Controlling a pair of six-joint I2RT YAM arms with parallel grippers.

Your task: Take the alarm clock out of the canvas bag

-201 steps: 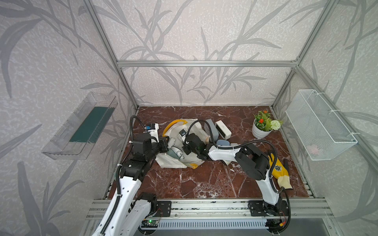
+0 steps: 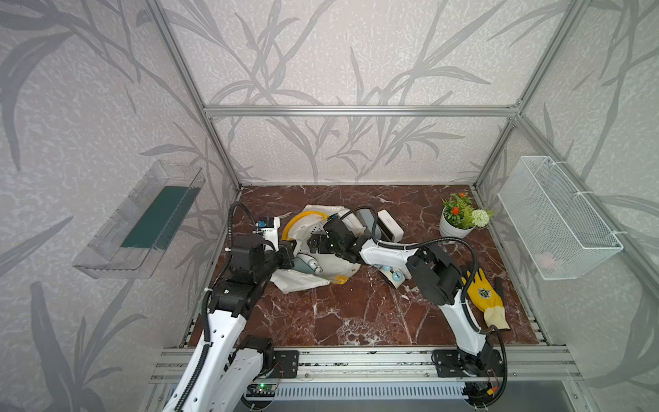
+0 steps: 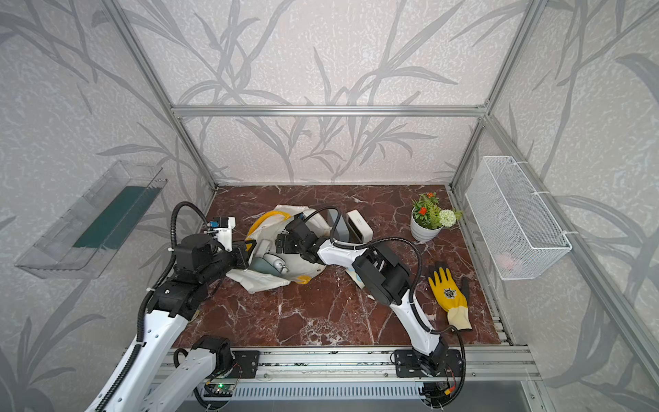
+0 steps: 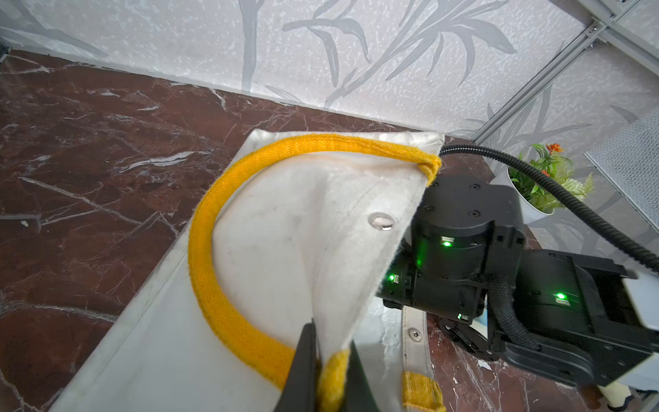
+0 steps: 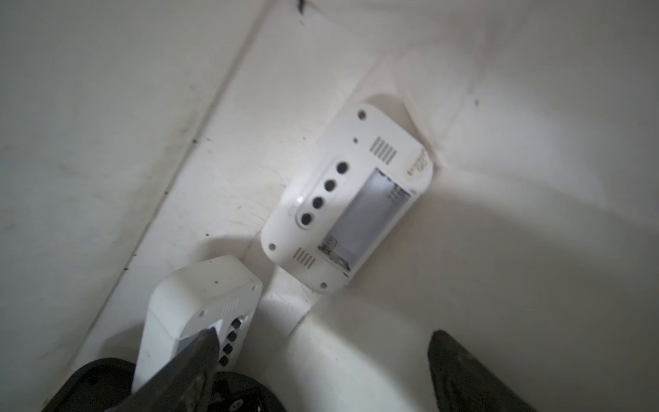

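The canvas bag (image 2: 302, 281), off-white with yellow handles, stands open at the left of the table. My left gripper is shut on its rim and yellow handle (image 4: 206, 274) at the left side. Inside, in the right wrist view, a white alarm clock (image 5: 295, 213) lies with its back and uncovered battery bay showing, apart from my fingers. A second white clock-like device (image 5: 188, 295) with a row of buttons sits at lower left, partly behind one finger (image 5: 188, 377). My right gripper reaches into the bag, open, with nothing between its fingers.
Black round objects (image 5: 96, 388) lie in the bag, at the lower left of the right wrist view. A white bottle-like item (image 2: 309, 263) is also inside. Right of the bag are a white box (image 2: 390, 225) and a pale blue item (image 2: 392, 276); a plant (image 2: 454, 223) and glove (image 2: 484, 295) stand farther right. The front table is clear.
My right gripper has shifted slightly to the left and toward the back inside the bag, its wrist turning. My left gripper has stayed almost still at the rim.
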